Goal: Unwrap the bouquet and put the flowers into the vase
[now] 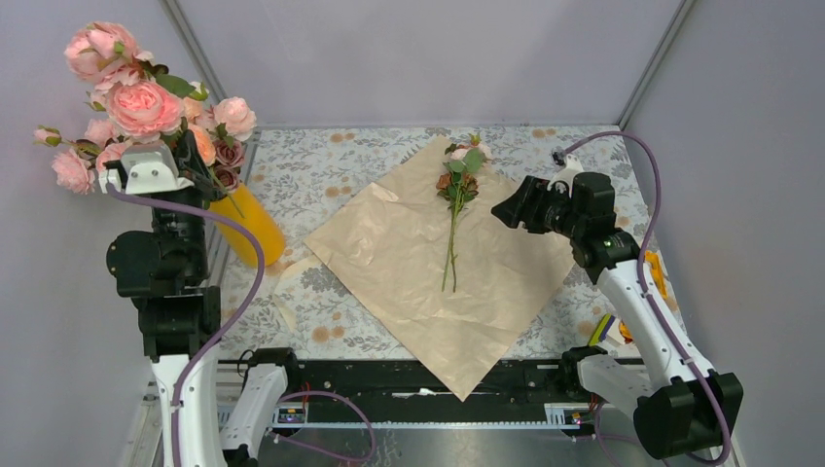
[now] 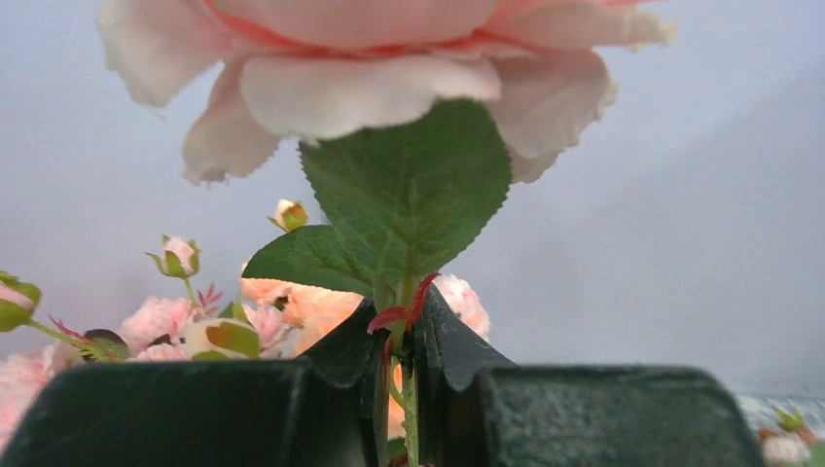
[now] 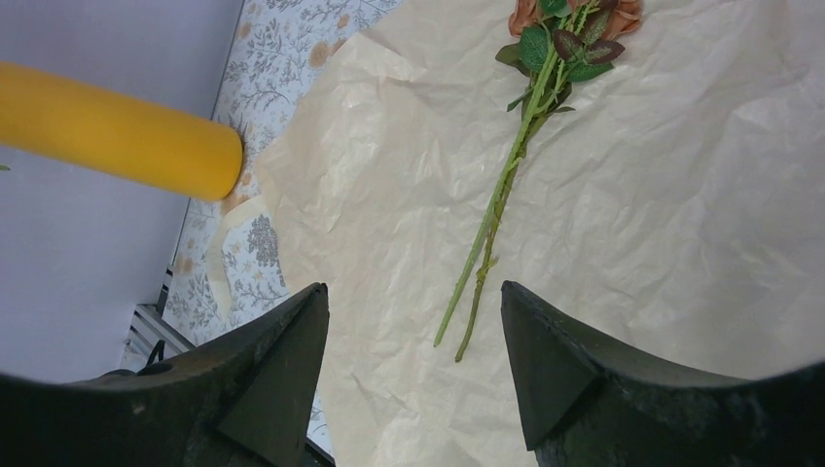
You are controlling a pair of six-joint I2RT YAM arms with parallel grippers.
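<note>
At the left stands the yellow vase (image 1: 255,226), with a full bunch of pink and peach flowers (image 1: 146,109) above its mouth. My left gripper is shut on a green flower stem (image 2: 410,413), just under a leaf and a large pink bloom (image 2: 370,78). In the top view that gripper is over the vase's flowers; whether the held stem's lower end is inside the vase is hidden. Two long-stemmed flowers (image 3: 507,180) lie on the brown paper (image 1: 409,253). To their right, my right gripper hovers open and empty above the paper.
The paper covers the middle of a floral tablecloth (image 1: 336,326). At the right edge, behind the right arm, are yellow-handled scissors (image 1: 655,272) and a small striped item (image 1: 603,331). The paper's lower half is clear.
</note>
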